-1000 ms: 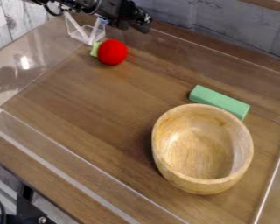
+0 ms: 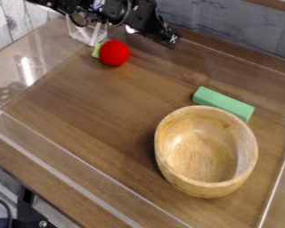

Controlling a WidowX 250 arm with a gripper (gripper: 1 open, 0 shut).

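Observation:
The black robot arm reaches in along the top of the view, its gripper [image 2: 159, 32] over the back of the table, above and right of a red ball [image 2: 114, 52]; whether its fingers are open or shut is too small to tell. A small green object [image 2: 96, 50] is partly hidden behind the ball. A green block [image 2: 223, 104] lies at the right, just behind a wooden bowl [image 2: 206, 165], which looks empty.
A white wire-like stand [image 2: 83, 30] is at the back left. A grey wall [image 2: 234, 36] bounds the back. The middle and front left of the wooden table [image 2: 92, 116] are clear.
The arm and gripper have shifted slightly to the right along the back. The objects on the table have not visibly moved.

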